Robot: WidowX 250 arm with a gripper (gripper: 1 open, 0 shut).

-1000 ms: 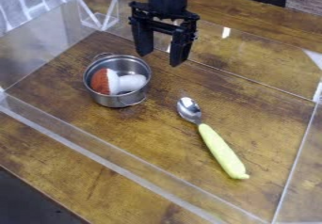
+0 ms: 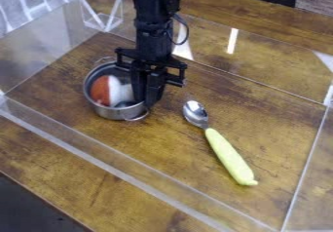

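A steel pot [image 2: 97, 104] sits on the wooden table, left of centre, holding an orange-and-white object [image 2: 101, 88]. My black gripper [image 2: 135, 90] reaches down into the pot's right part, partly covering the white portion. Its fingertips are too dark to make out, and I cannot tell if anything is between them.
A spoon [image 2: 196, 112] with a pale yellow-green elongated handle lies right of the pot. Clear plastic walls border the table [image 2: 143, 197], which is bare in front.
My gripper has moved down and to the left from above and behind the pot to its right rim.
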